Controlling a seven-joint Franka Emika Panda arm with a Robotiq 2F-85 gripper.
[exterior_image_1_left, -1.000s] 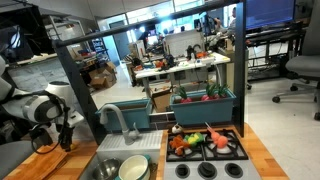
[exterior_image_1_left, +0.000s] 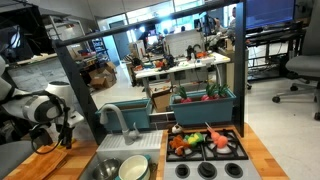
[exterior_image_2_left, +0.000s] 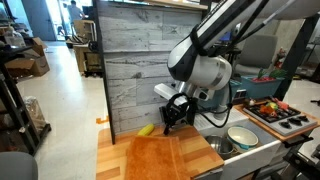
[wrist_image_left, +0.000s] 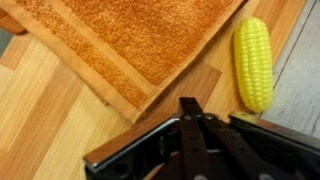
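An orange towel (exterior_image_2_left: 155, 158) lies flat on the wooden counter, and its hemmed corner shows in the wrist view. Beside its far edge rests a yellow toy corn cob (wrist_image_left: 254, 65), apart from the cloth; in exterior view 2 the cob (exterior_image_2_left: 146, 130) lies near the grey panel wall. My gripper points down over the counter near the towel's corner. Its fingers are together with nothing visible between them. From the side, the gripper (exterior_image_2_left: 171, 130) appears close to the counter; its exact height is hard to judge.
To one side are a sink with a faucet (exterior_image_1_left: 118, 118), a metal bowl (exterior_image_1_left: 106, 169) and a cream pot (exterior_image_1_left: 133, 168). Beyond them, a stove (exterior_image_1_left: 207, 158) holds toy food. A blue-green basket (exterior_image_1_left: 203, 107) stands behind it. Bare wood surrounds the towel's corner.
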